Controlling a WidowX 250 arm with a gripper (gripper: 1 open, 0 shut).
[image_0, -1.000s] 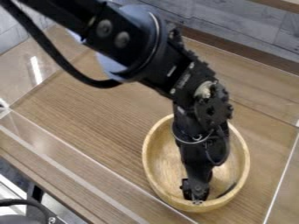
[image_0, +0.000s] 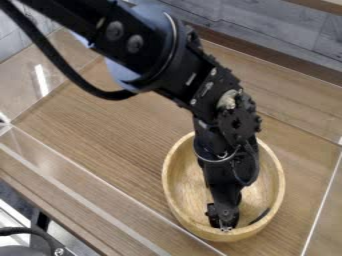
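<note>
A round, pale wooden bowl (image_0: 179, 186) sits on the wooden surface at the lower right of the camera view. My black gripper (image_0: 225, 212) reaches down from the upper left into the bowl, its tips low near the bowl's front inside. The dark mass of the wrist hides much of the bowl's interior. A small dark, thin shape lies at the bowl's right inside; I cannot tell what it is. Whether anything sits between the fingertips is hidden.
The wooden tabletop (image_0: 107, 140) is clear to the left of the bowl. A grey plank wall (image_0: 267, 45) runs along the back, and the table's edge is at the lower left.
The arm and gripper have shifted very slightly within the bowl; otherwise little differs.
</note>
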